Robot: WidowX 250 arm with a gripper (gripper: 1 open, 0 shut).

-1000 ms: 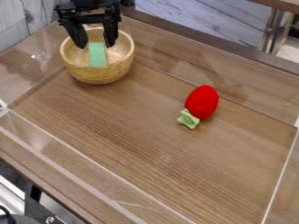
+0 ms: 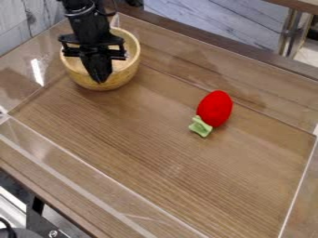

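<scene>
A black gripper [image 2: 89, 52] is at the near side of a tan bowl [image 2: 119, 76] at the upper left, its lower end over the bowl and hiding much of the inside. Whether anything is between its fingers is hidden; it looks shut. Right of centre on the wooden table lies a red oval object [image 2: 215, 108] with a small light-green piece [image 2: 200, 126] at its lower left end.
The wooden table [image 2: 162, 177] is clear across its middle and front. A grey panelled wall stands at the back left, and a shelf edge shows at the top right.
The gripper has come down and toward the viewer over the bowl, hiding the green item that showed inside it. The red object has not moved.
</scene>
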